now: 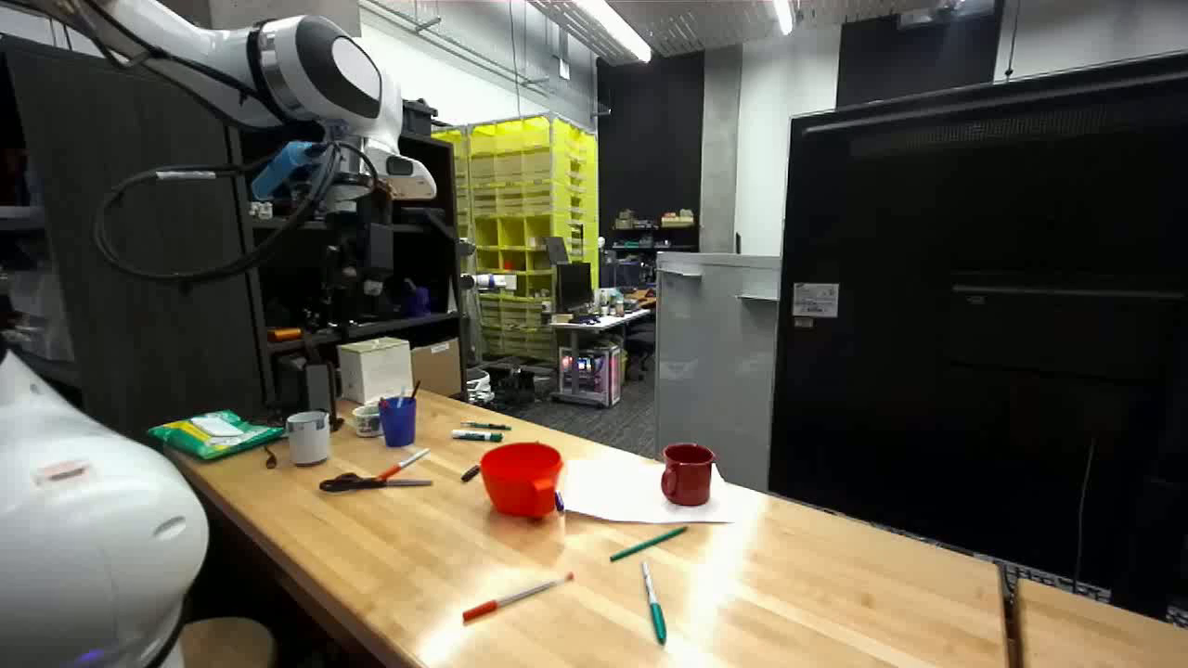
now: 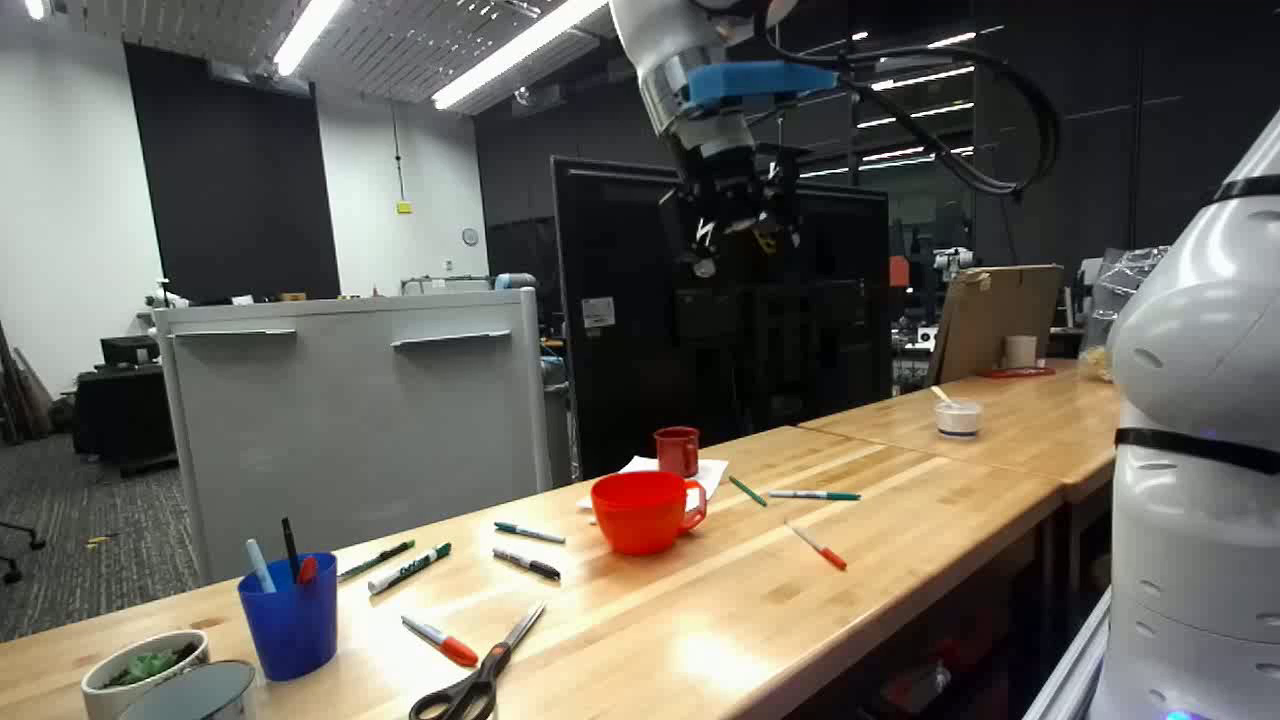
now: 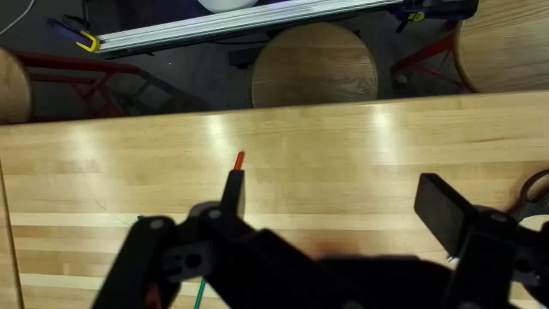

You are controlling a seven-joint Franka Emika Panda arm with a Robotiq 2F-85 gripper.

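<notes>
My gripper is open, its two black fingers wide apart with nothing between them. In exterior view 2 the gripper (image 2: 738, 246) hangs high above the table, well clear of everything on it. A bright red bowl-like cup with a handle (image 2: 642, 512) stands upright on the wooden table. Behind it a dark red mug (image 1: 688, 474) rests on a white sheet of paper (image 1: 607, 490). Toward the far end stands a blue cup (image 1: 397, 422) holding pens. In the wrist view the gripper body hides the red cup and most of the pens.
Scissors (image 2: 480, 684), an orange-capped marker (image 1: 518, 597), a green marker (image 1: 654, 607) and several other pens lie loose on the table. A grey-white mug (image 1: 308, 438) and a green packet (image 1: 213, 434) are near the shelf. The table's front strip (image 3: 319, 134) is mostly bare.
</notes>
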